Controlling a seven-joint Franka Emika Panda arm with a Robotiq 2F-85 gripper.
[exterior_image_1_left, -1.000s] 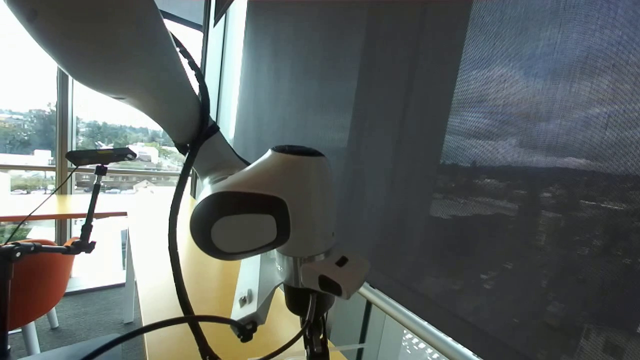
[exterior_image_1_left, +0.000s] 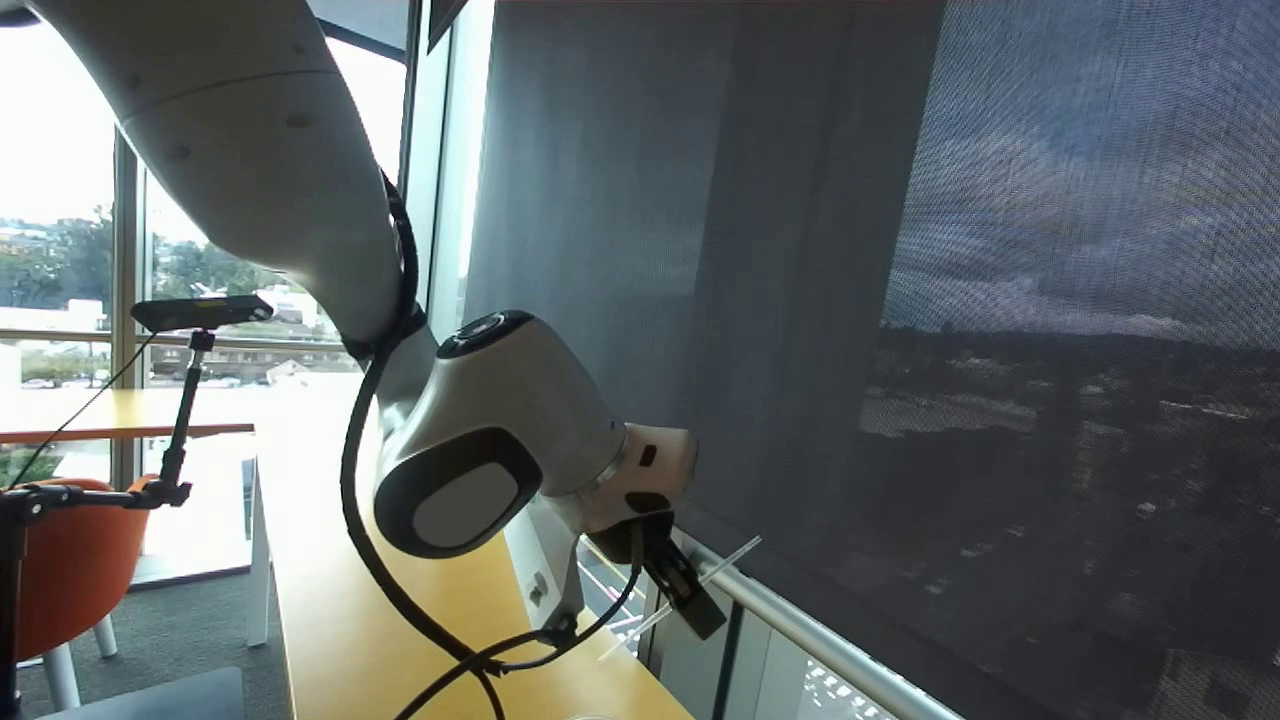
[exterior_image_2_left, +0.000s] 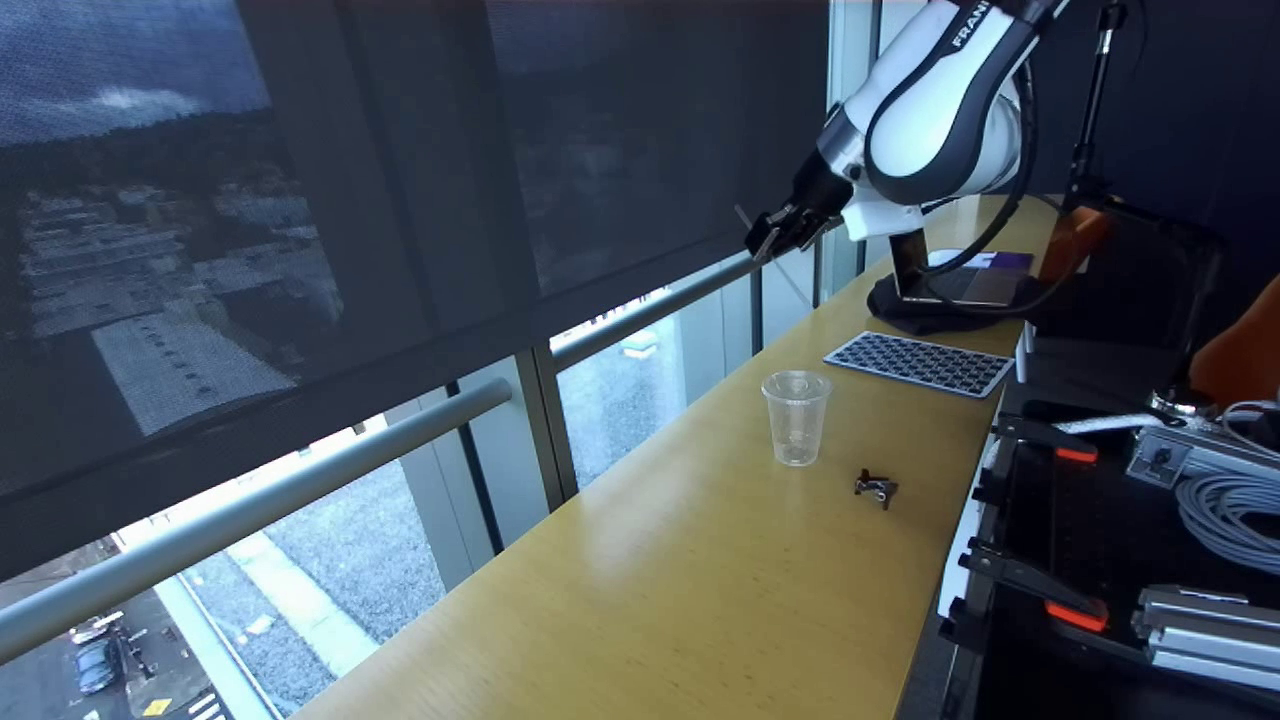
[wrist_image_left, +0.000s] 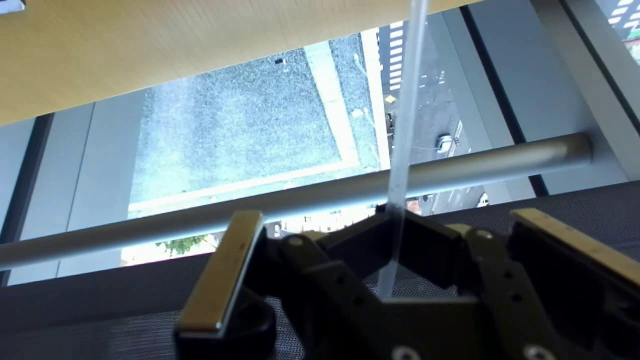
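Note:
A thin, clear straw (wrist_image_left: 405, 114) is pinched in my gripper, whose fingers are shut around it; it sticks out on both sides. In the first exterior view the gripper (exterior_image_1_left: 698, 596) is tilted toward the window, with the straw (exterior_image_1_left: 734, 557) crossing it at a slant. From the second exterior view, the gripper (exterior_image_2_left: 782, 230) hangs high near the window rail, beyond and above a clear plastic cup (exterior_image_2_left: 797, 420). The cup stands upright on the wooden table and looks empty.
A small dark object (exterior_image_2_left: 877, 486) lies near the cup. Behind are a patterned grey tray (exterior_image_2_left: 921, 362) and a laptop (exterior_image_2_left: 978, 286). The metal rail (wrist_image_left: 312, 195) and dark blind (exterior_image_1_left: 792, 300) are close to the gripper. The table's near part (exterior_image_2_left: 672, 588) is bare.
My gripper has risen and swung from pointing down over the table to a tilt toward the window. The straw has gone up with it and now slants more steeply.

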